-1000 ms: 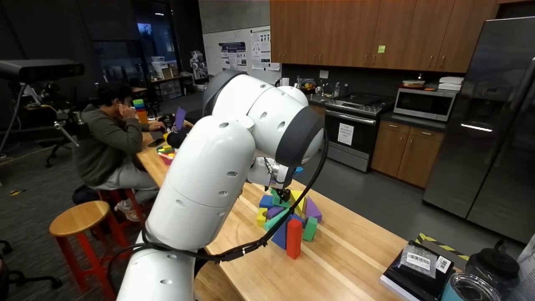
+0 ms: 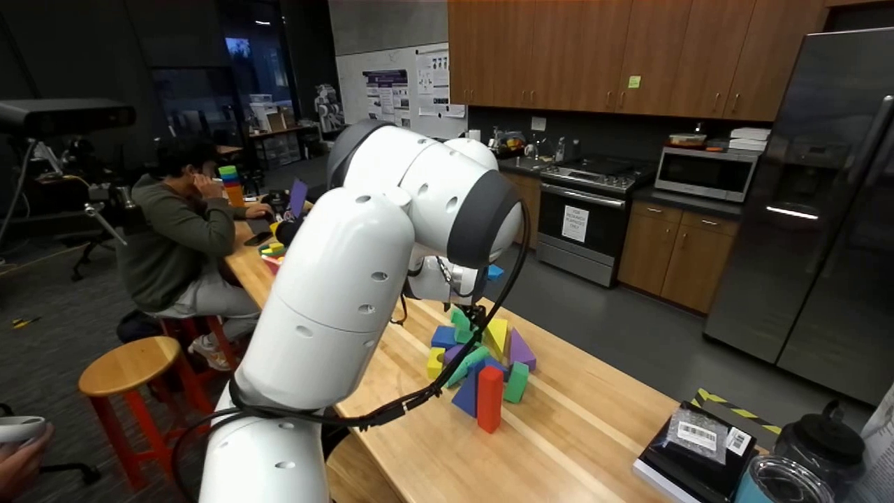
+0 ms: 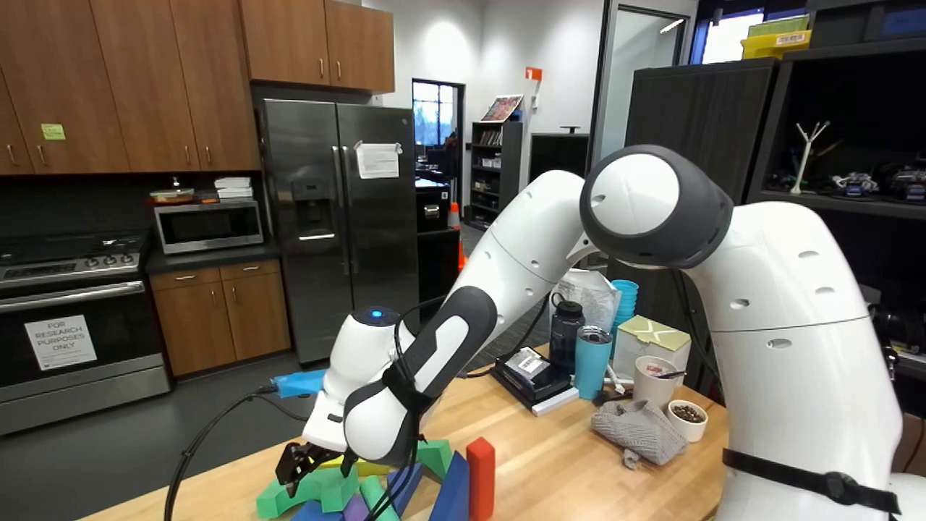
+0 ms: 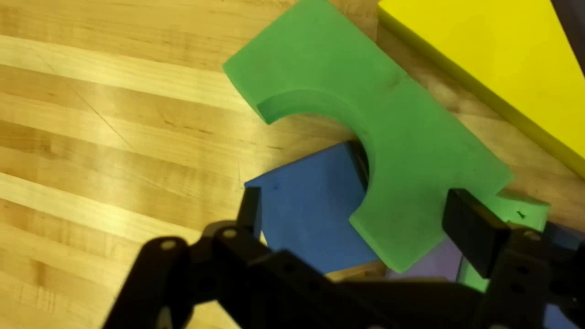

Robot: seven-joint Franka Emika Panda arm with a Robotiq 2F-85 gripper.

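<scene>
Over a cluster of coloured blocks my gripper stands open, its black fingers wide apart. A green arch block [image 4: 378, 109] lies below it in the wrist view, one end reaching between the fingers. Partly under the arch's curve is a blue block [image 4: 315, 203]. At the upper right lies a yellow block [image 4: 493, 60]. A purple block [image 4: 433, 260] shows only in part beneath the right finger. From the second exterior view, the gripper [image 3: 317, 464] is just above the green arch [image 3: 325, 488], and contact cannot be judged.
A red block [image 2: 490, 401] stands upright at the cluster's near side, beside a blue wedge [image 2: 466, 395]. On the far right of the table are a black package [image 3: 527, 372], a blue tumbler [image 3: 592, 365] and a grey cloth [image 3: 640, 427]. Bare wood lies between.
The arm's elbow has shifted a little left and up, and the gripper appears slightly higher above the blocks. A hand with a white controller has come in at the left edge.
</scene>
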